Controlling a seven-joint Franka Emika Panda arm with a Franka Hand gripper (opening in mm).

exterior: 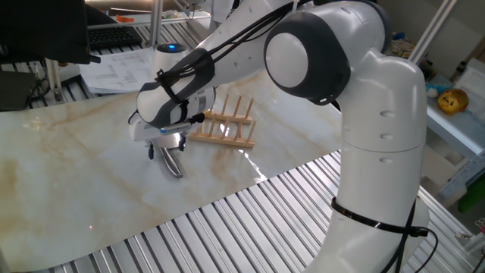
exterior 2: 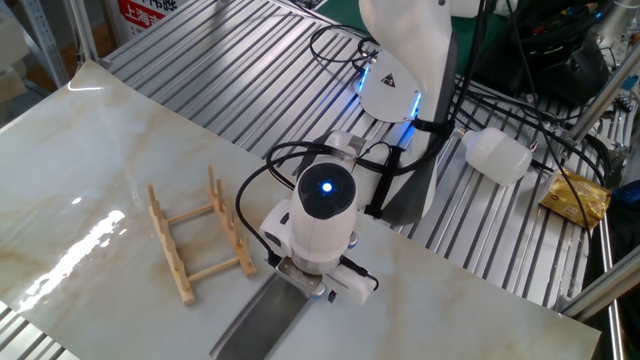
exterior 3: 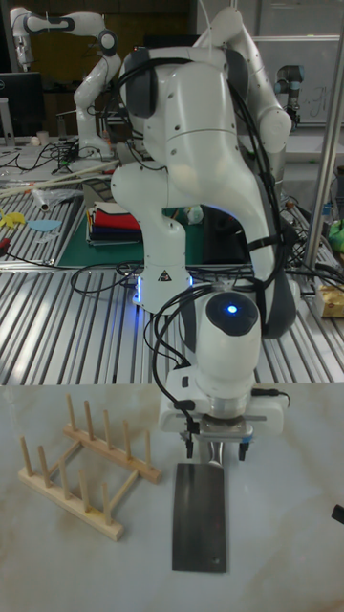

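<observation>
A cleaver with a broad dark blade (exterior 3: 200,520) and a metal handle (exterior: 173,167) lies on the marble-patterned table. My gripper (exterior 3: 217,448) points down over the handle end, its two dark fingers (exterior 3: 244,452) spread wide. In exterior view 3 part of the handle shows in the gap between them, with no finger visibly pressing on it. Whether the fingertips are level with the handle or above it, I cannot tell. From above, the hand hides the handle in exterior view 2, and only the blade (exterior 2: 262,318) sticks out.
Close beside the cleaver stands a wooden rack (exterior 3: 72,502) with two rows of upright pegs. A dark object (exterior 3: 338,514) shows at the picture's right edge in exterior view 3. Slatted metal rails (exterior: 250,220) border the table, and much of its surface is bare.
</observation>
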